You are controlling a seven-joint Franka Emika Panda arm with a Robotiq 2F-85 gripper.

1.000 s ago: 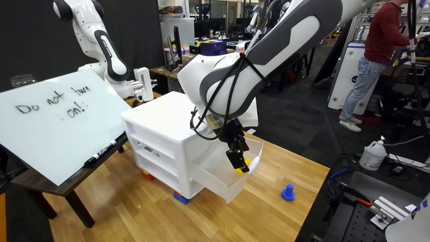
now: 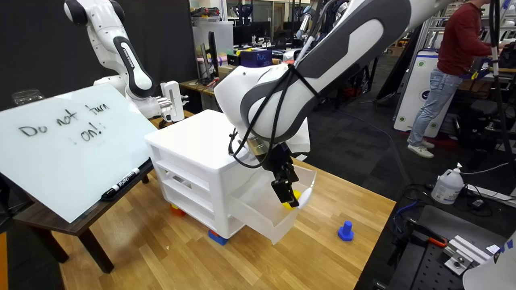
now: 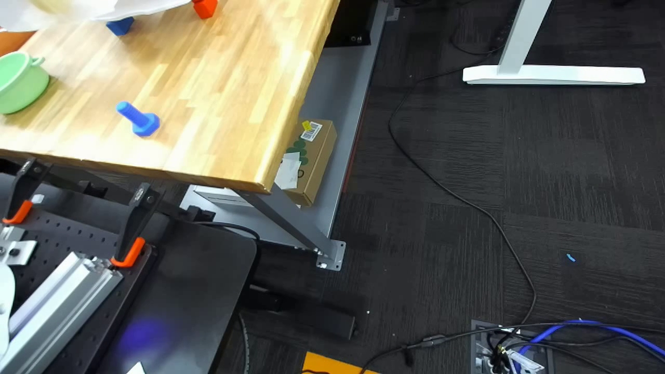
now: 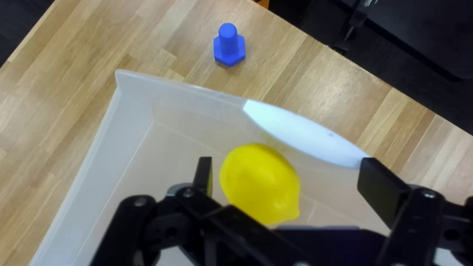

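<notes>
A yellow, lemon-like object (image 4: 259, 184) lies in the pulled-out translucent drawer (image 4: 173, 155), near its front wall. My gripper is open over it, with one finger (image 4: 203, 175) on the left and the other farther off on the right; whether either touches it I cannot tell. In exterior view 1 the gripper (image 2: 289, 203) reaches down into the drawer and hides part of the yellow object (image 2: 296, 194). The drawer belongs to a white cabinet (image 2: 193, 140).
A blue bolt (image 4: 229, 46) stands on the wooden table (image 2: 314, 251) beyond the drawer front. Coloured blocks (image 2: 217, 237) sit at the cabinet's base. A green pot (image 3: 28, 84) appears in exterior view 2. A whiteboard (image 2: 72, 150) leans left of the cabinet.
Almost nothing differs in exterior view 1. The arm has shifted very slightly; the drawer and the blue bolt are where they were.
</notes>
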